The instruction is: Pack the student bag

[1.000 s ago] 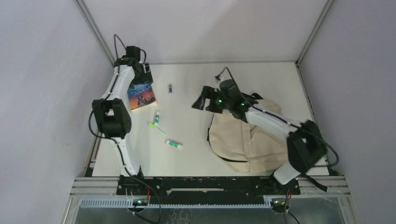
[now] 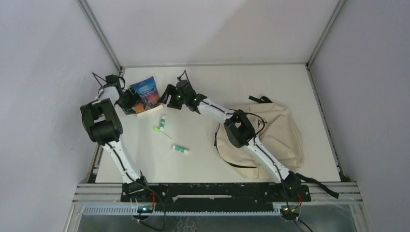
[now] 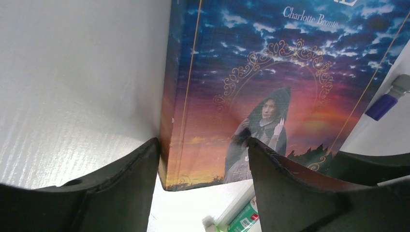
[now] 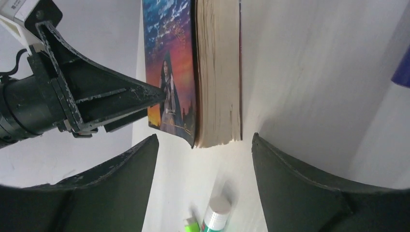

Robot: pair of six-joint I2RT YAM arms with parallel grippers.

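A thick paperback (image 2: 145,92) with a sunset cover lies at the table's back left. My left gripper is part open over its lower end, one finger at the spine, the other over the cover. My right gripper stands part open just off the book's page edge. Below the book lie two glue sticks (image 2: 180,149) and a green highlighter (image 2: 163,133). A beige fabric bag (image 2: 279,135) lies flat on the right, partly under my right arm.
A small blue object (image 3: 387,102), probably a USB stick, lies beside the book. The table's front middle is clear. Walls bound the left, back and right.
My left gripper has come from the book's far end round to its lower left, onto the book. My right gripper has moved left from above the bag to beside the book.
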